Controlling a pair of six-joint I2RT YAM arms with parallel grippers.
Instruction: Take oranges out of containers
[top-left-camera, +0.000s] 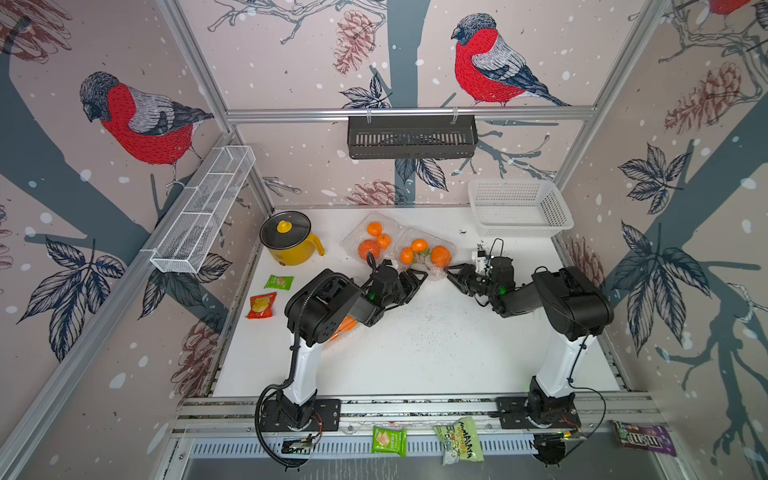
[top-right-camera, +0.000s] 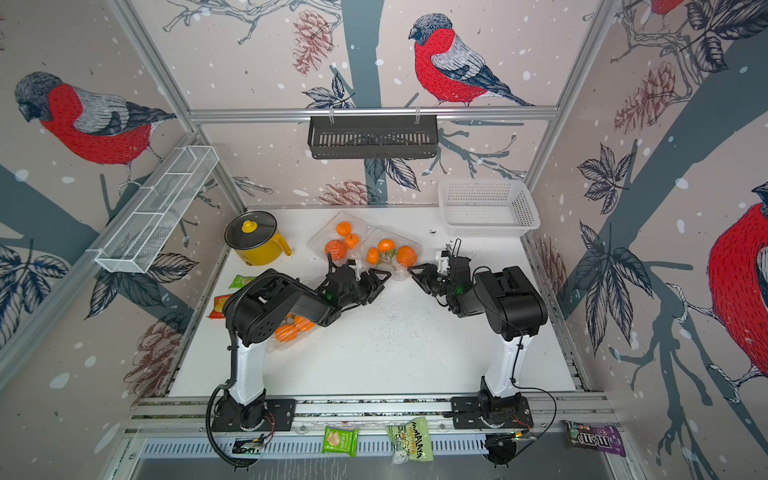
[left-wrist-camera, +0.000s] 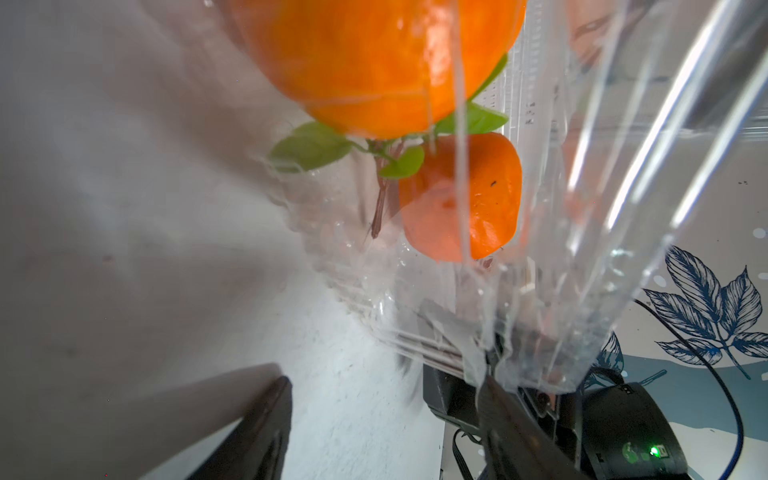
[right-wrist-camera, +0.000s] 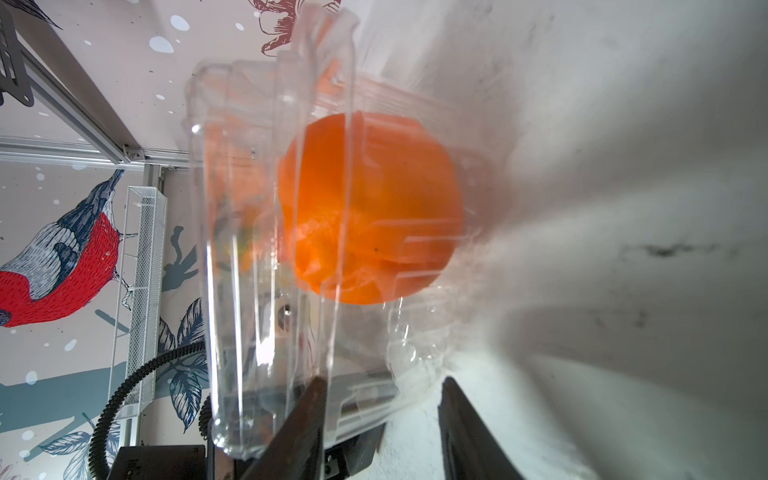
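Note:
Two clear plastic containers with oranges stand at the middle back, the right one (top-left-camera: 432, 237) with oranges (top-right-camera: 406, 256) and green leaves. My left gripper (top-left-camera: 416, 280) is at the near edge of the right container; in the left wrist view the container's clear wall reaches down to its fingertips (left-wrist-camera: 496, 408), the grip itself partly hidden. My right gripper (top-left-camera: 456, 274) is by that container's right corner, its fingers apart in the right wrist view, near the clear wall beside a large orange (right-wrist-camera: 368, 208).
A yellow pot (top-left-camera: 285, 244) and snack packets (top-left-camera: 261, 305) are at the left. An empty white basket (top-left-camera: 520, 208) stands at the back right. Carrots (top-right-camera: 289, 329) lie under the left arm. The front middle of the table is clear.

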